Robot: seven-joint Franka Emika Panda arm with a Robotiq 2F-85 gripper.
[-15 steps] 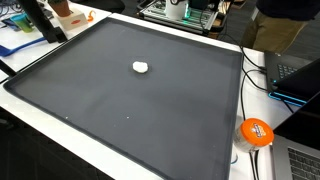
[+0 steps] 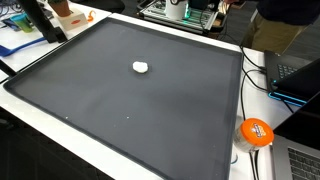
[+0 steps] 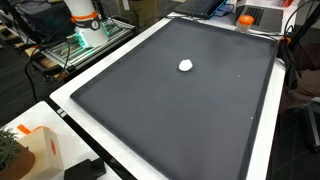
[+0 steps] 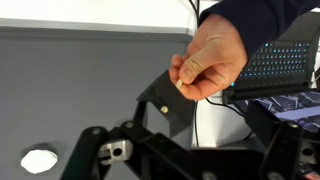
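A small white round object [image 2: 140, 67] lies on the dark grey mat [image 2: 125, 110]. It also appears as a white patch [image 4: 39, 160] at the lower left of the wrist view. My gripper is open, its black fingers spread wide at the bottom of the wrist view. A person's hand [image 4: 212, 60] pinches something small and pale just beyond the gap. Below that hand, a dark flat piece [image 4: 165, 98] with a pale dot reaches toward the gap. I cannot tell what it is. Neither exterior view shows the fingers clearly.
An orange-lidded container [image 2: 254, 133] stands beside the mat, near a laptop [image 2: 297, 160]. Cables run along that side. A plant pot [image 3: 14, 155] is at the lower left of the second exterior view. Most of the mat is bare.
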